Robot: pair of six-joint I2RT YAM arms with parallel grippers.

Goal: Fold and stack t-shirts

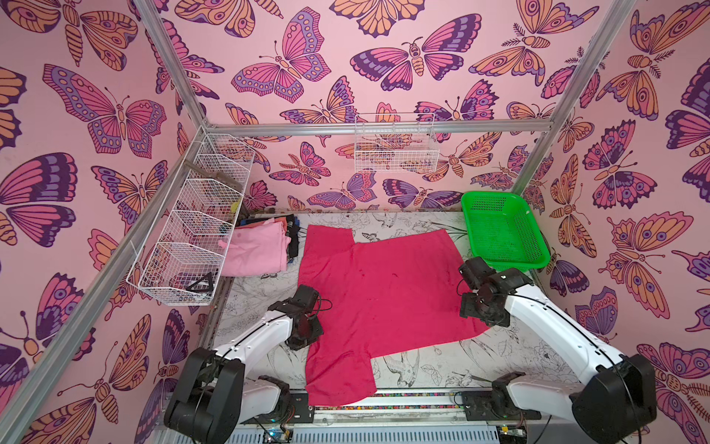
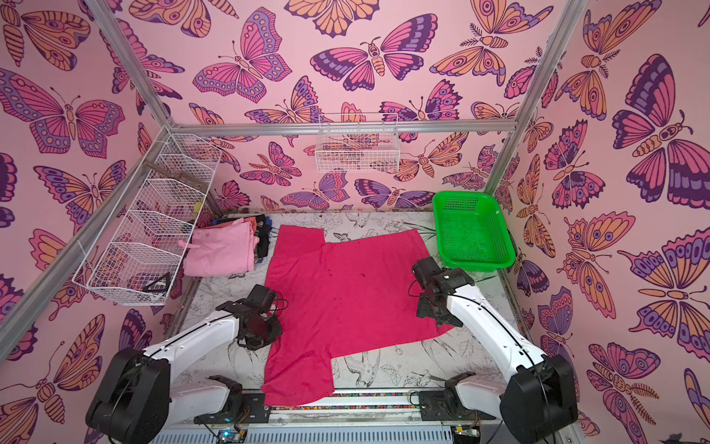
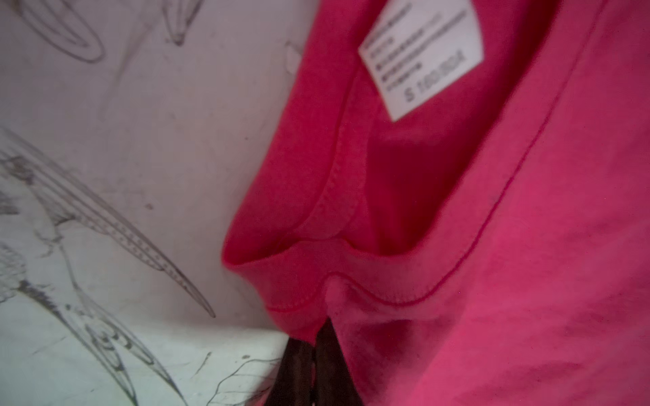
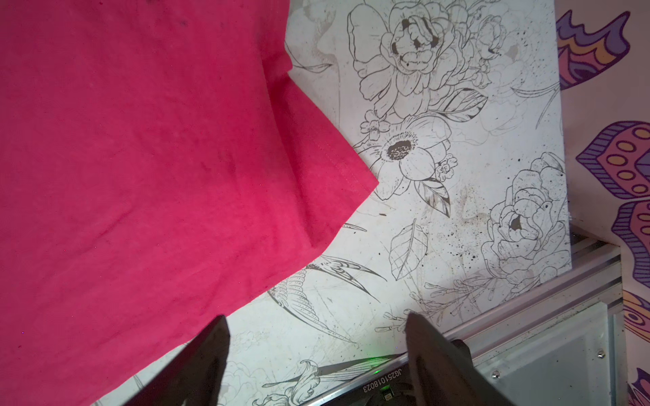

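Observation:
A red t-shirt (image 1: 384, 288) lies spread across the table, sleeves to the left, one hanging toward the front edge. In the left wrist view its collar (image 3: 433, 264) shows with a white size label (image 3: 423, 54). My left gripper is shut at the collar's edge, with fabric pinched or touching at its tips. My right gripper stands open above the shirt's right bottom corner (image 4: 338, 189), nothing between its fingers. A pile of folded shirts (image 1: 251, 251), pink on top, sits at the back left.
A green basket (image 1: 506, 225) stands at the back right. White wire baskets (image 2: 133, 266) hang along the left wall, another (image 2: 357, 155) on the back wall. Bare table shows at the front right and along the left edge.

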